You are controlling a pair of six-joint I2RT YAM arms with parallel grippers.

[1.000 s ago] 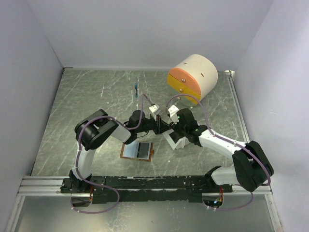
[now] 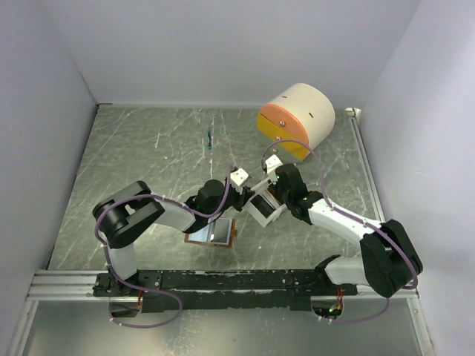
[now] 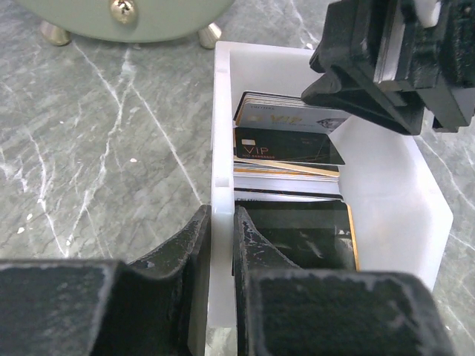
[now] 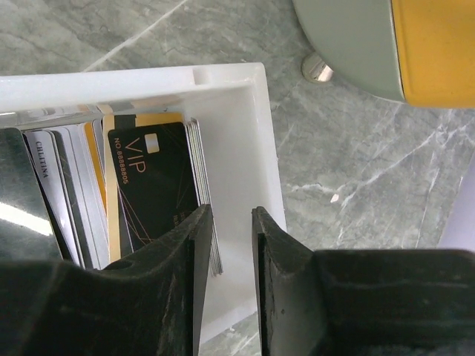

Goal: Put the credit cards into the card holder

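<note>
A white open box (image 2: 262, 209) holds several cards on edge. Its side wall (image 3: 223, 170) is pinched by my left gripper, which is shut on it. Inside, a black VIP card (image 4: 152, 174) leans among white, gold and silver cards, and a larger black card (image 3: 304, 233) lies toward one end. Over the box's other end, my right gripper is part open, its fingers apart with nothing between them. One fingertip appears close to the silver cards (image 4: 204, 174); contact cannot be told. A flat brown-edged holder (image 2: 232, 236) lies open beside the box.
A rounded cabinet (image 2: 312, 111) with orange and yellow front stands behind the box on short feet. A small blue item (image 2: 209, 136) lies at the back. The marble table (image 2: 133, 159) is clear at the left.
My left arm has moved left and up, its elbow shifting left and toward the front, and the white box has shifted slightly. My right gripper has moved a little to the right.
</note>
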